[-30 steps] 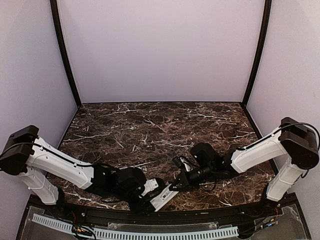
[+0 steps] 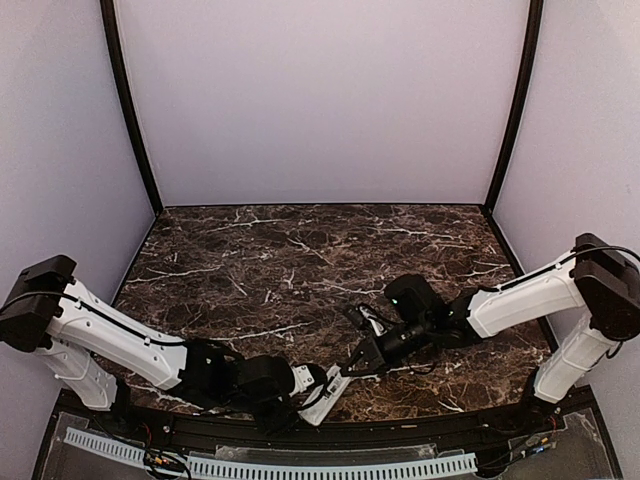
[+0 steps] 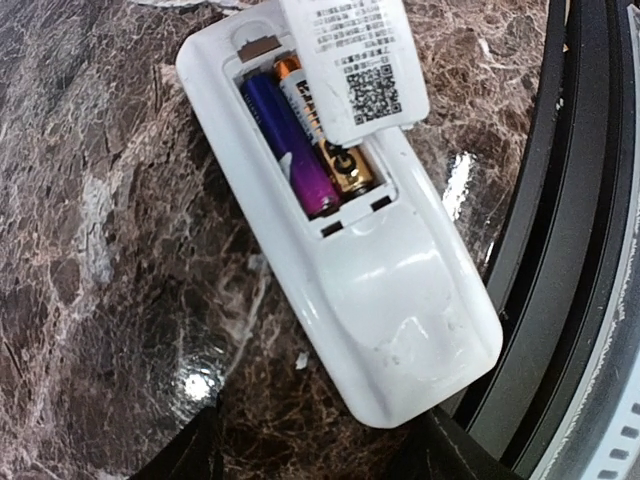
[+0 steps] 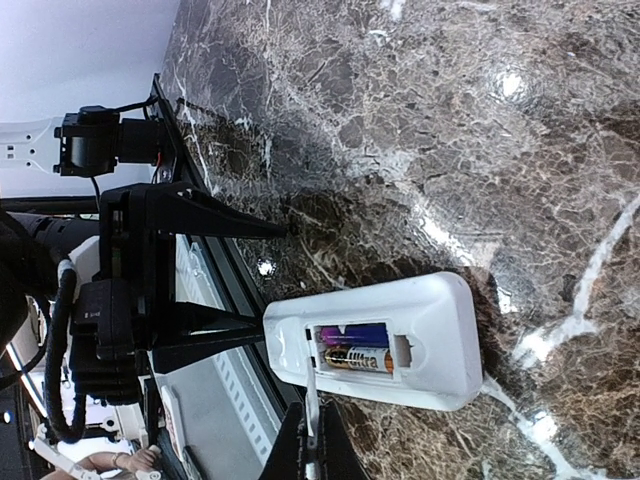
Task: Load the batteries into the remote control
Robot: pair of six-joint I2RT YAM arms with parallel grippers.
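Note:
The white remote control (image 3: 400,300) lies back up with its compartment uncovered. A purple battery (image 3: 295,150) and a gold-and-white battery (image 3: 345,170) lie side by side inside. Over one side of the compartment hangs the white battery cover, bearing a printed label and code; the right wrist view shows this cover (image 4: 312,395) edge-on, with my right gripper shut on it. My left gripper is open at the remote's smooth end. One finger (image 4: 225,335) is close beside that end; whether they touch, I cannot tell.
Both arms work close to the table's front edge, where a dark rail (image 2: 350,432) and a pale slotted strip (image 2: 330,467) run. The marbled tabletop (image 2: 300,260) behind them is clear.
Over the last second my left gripper and the remote have shifted slightly towards the front edge. The right arm has moved slightly.

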